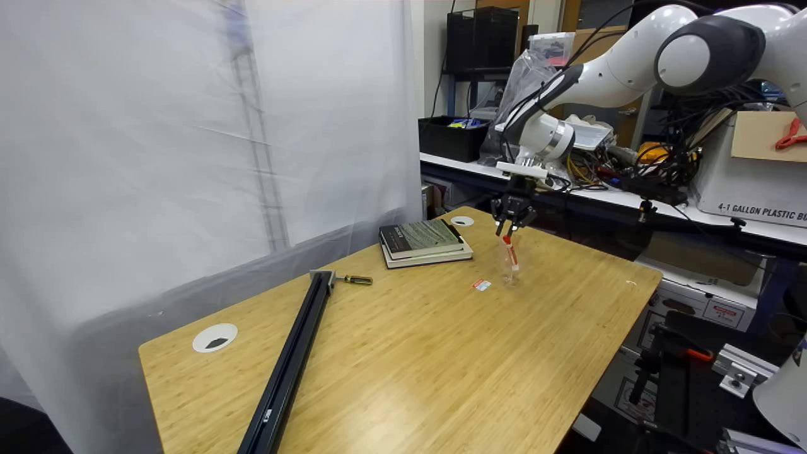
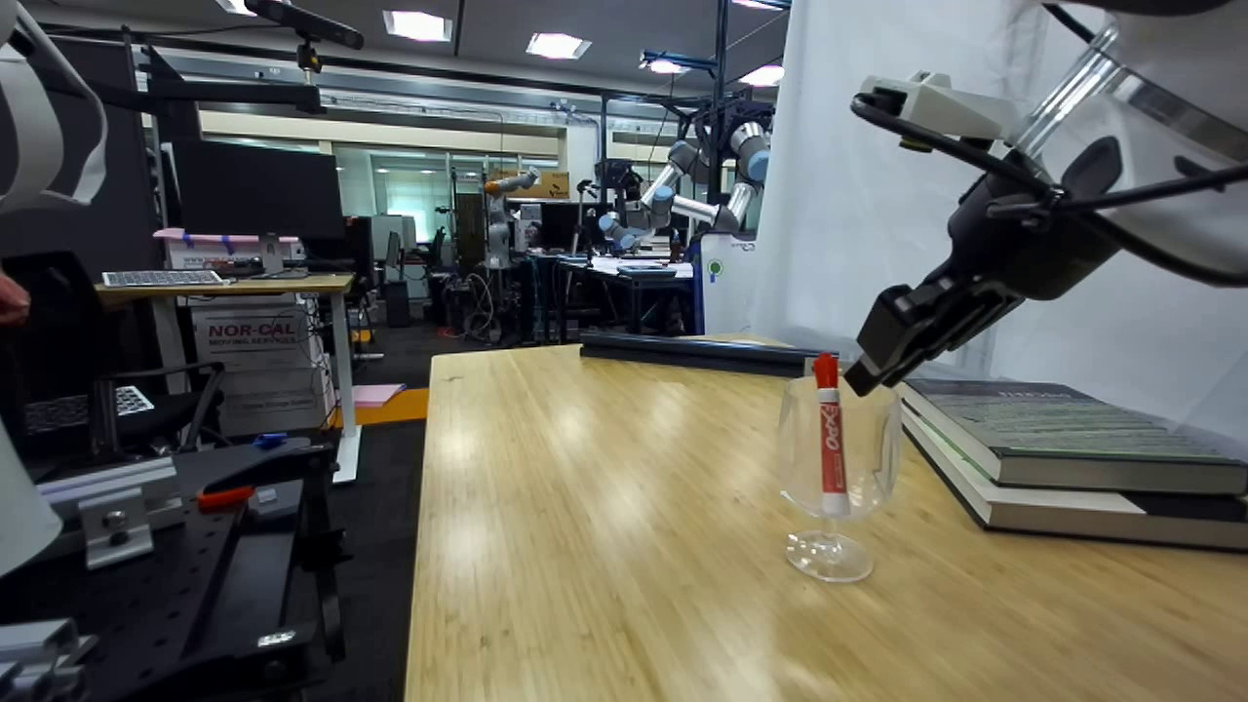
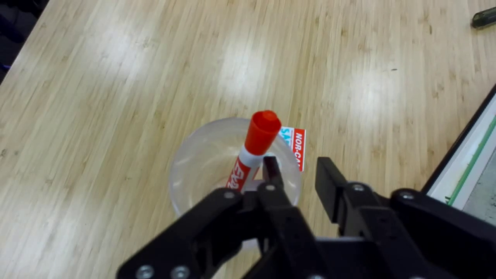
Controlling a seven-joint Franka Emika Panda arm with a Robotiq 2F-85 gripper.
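Observation:
A clear stemmed glass (image 2: pixel 872 462) stands upright on the wooden table, with a red-capped white and red marker (image 2: pixel 832 450) leaning inside it. My gripper is at the glass's rim, part open. In the wrist view, one dark finger (image 3: pixel 272 171) appears over the inside of the bowl, beside the marker, and the other lies outside the rim. The rim's right side shows in the gap between them; contact cannot be made out. From exterior view 1, the gripper hangs just above the marker's cap.
Two stacked books (image 2: pixel 1100 433) lie close by the glass. A small red and white label (image 1: pixel 481 285) is flat on the table near its base. Farther off are a screwdriver (image 1: pixel 357 280) and a long black rail (image 1: pixel 291 355). Much of the tabletop is bare.

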